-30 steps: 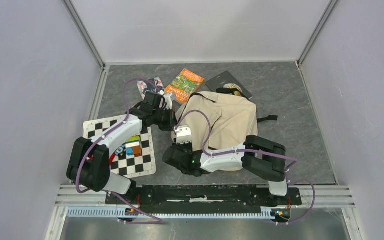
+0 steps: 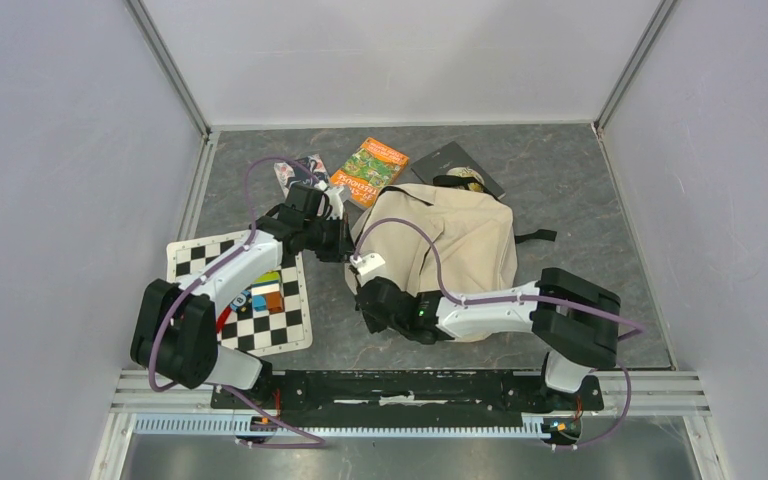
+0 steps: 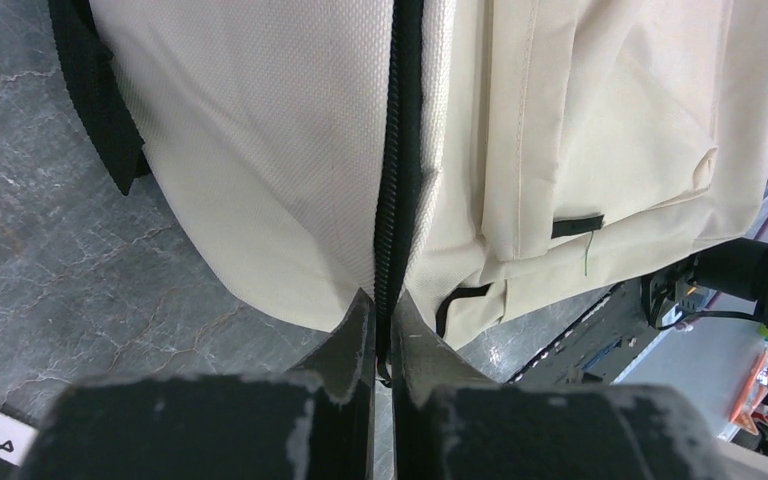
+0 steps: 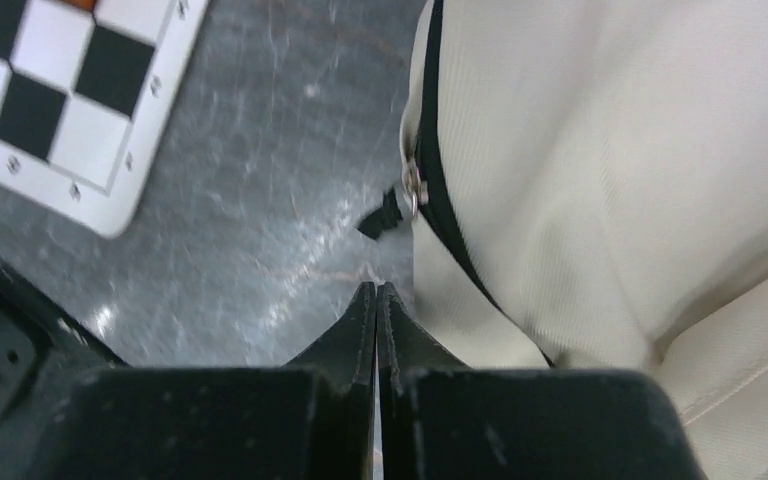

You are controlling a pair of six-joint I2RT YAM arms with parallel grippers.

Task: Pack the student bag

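A cream student bag [image 2: 460,240] lies in the middle of the floor. In the left wrist view my left gripper is shut on the bag's black zipper edge [image 3: 397,150]. In the right wrist view my right gripper is shut, nothing visible between its fingers, just below a metal zipper pull [image 4: 413,186] with a short black tab on the bag's left edge. In the top view both grippers are at that left edge, partly hidden by the arms.
A checkered board [image 2: 290,330] with small coloured items lies at the left. An orange book [image 2: 370,168], a dark booklet [image 2: 445,158] and another booklet [image 2: 295,168] lie behind the bag. The floor at the far right is clear.
My right arm has shifted to the right along the front of the bag. The left arm and the bag look almost unchanged.
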